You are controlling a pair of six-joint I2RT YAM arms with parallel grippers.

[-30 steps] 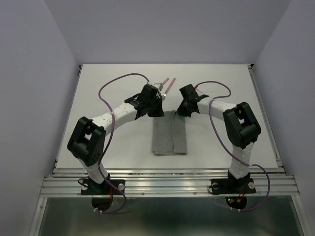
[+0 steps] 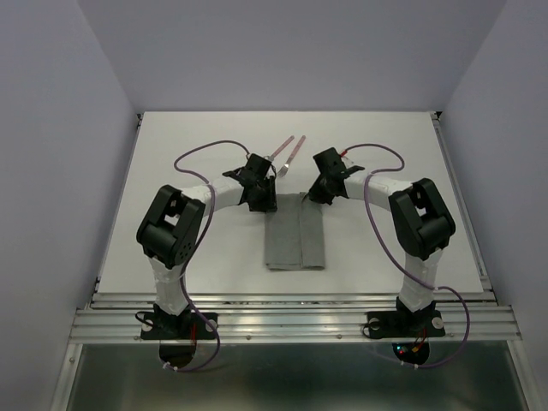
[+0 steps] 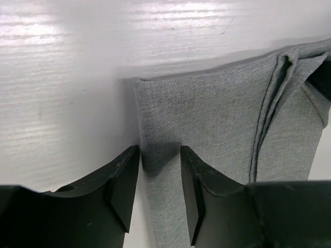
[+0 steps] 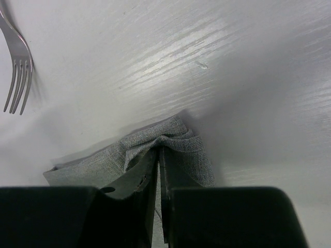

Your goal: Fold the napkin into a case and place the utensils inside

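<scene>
A grey napkin (image 2: 284, 238) lies on the white table as an upright strip, with a lengthwise fold edge right of its middle. My left gripper is open over the napkin's left edge near the far corner, one finger to each side of that edge. At the far right corner, my right gripper is shut on bunched napkin cloth. Beyond the napkin lie a fork (image 2: 292, 157) and a second pink-handled utensil (image 2: 281, 148), whose near end the left arm partly hides. The fork's tines (image 4: 19, 77) also show in the right wrist view.
The table (image 2: 197, 265) is bare on both sides of the napkin and in front of it. A metal rail (image 2: 282, 312) runs along the front edge. Grey walls close off the back and sides.
My left gripper has come down and to the left, onto the napkin's left edge. The right gripper stays put on the cloth.
</scene>
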